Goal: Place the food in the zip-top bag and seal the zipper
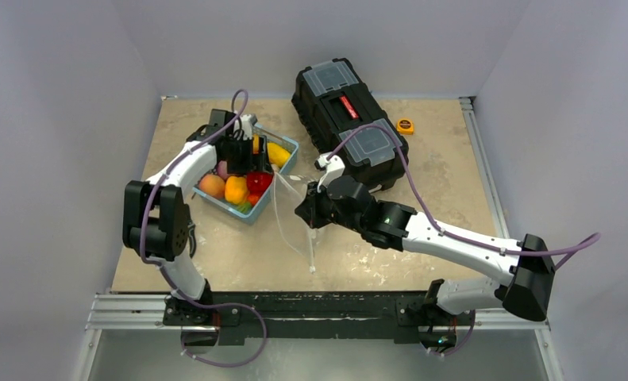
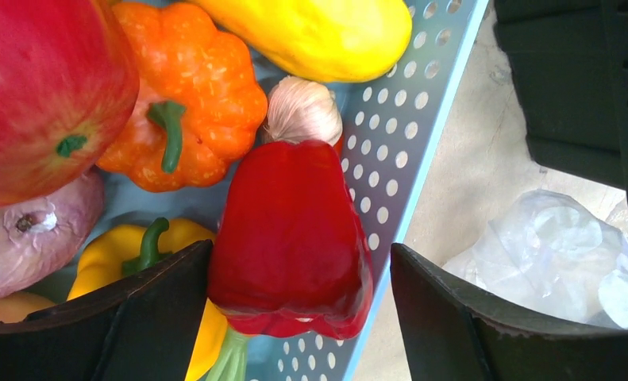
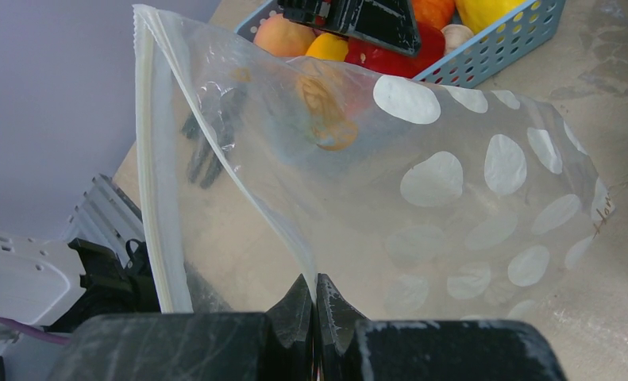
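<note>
A blue perforated basket [image 1: 281, 171] holds produce, including a red pepper [image 2: 290, 230], orange pepper [image 2: 195, 87], yellow pepper [image 1: 236, 189] and garlic [image 2: 302, 111]. My left gripper is open low over the red pepper, a finger to either side of it; contact is unclear. My right gripper is shut on the clear zip top bag [image 3: 469, 222] by its upper edge, and the bag hangs with its zipper strips apart beside the basket.
A black toolbox [image 1: 334, 103] lies behind the bag, with an orange tape measure [image 1: 405, 126] to its right. Pliers lie left of the basket, mostly under the left arm. The table's right side is clear.
</note>
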